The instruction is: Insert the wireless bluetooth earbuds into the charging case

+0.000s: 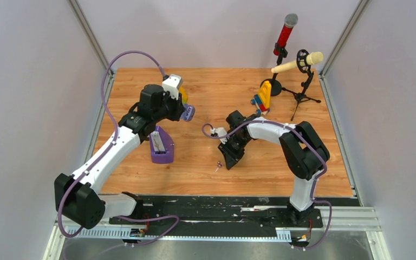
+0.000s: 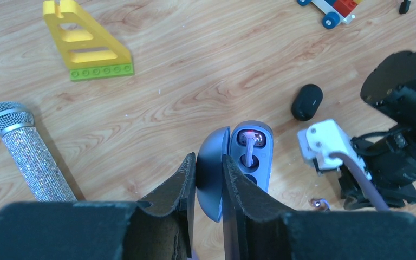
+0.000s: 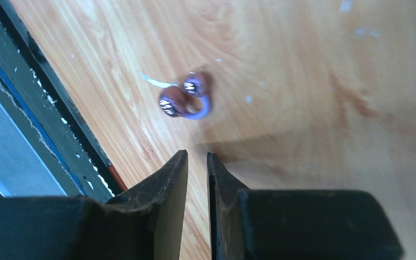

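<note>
The blue-purple charging case (image 2: 259,176) stands open, and my left gripper is shut on its lid (image 2: 210,176), holding it above the table. A pale purple band (image 2: 250,153) runs across the case's inside from the far socket, where a red light glows; the near socket looks at least partly empty. On the table lies a clip-like earbud (image 3: 176,102), two dark round ends joined by a purple band. My right gripper is parted narrowly beside it, with nothing between its fingers. From above, that earbud (image 1: 219,164) lies just left of the right gripper's tips.
A purple holder (image 1: 162,149) stands below the left arm. In the left wrist view are a silver microphone (image 2: 35,157), a yellow block piece (image 2: 89,40) and a black oval object (image 2: 307,102). Microphone stands (image 1: 301,92) occupy the back right. Bare wood surrounds the earbud.
</note>
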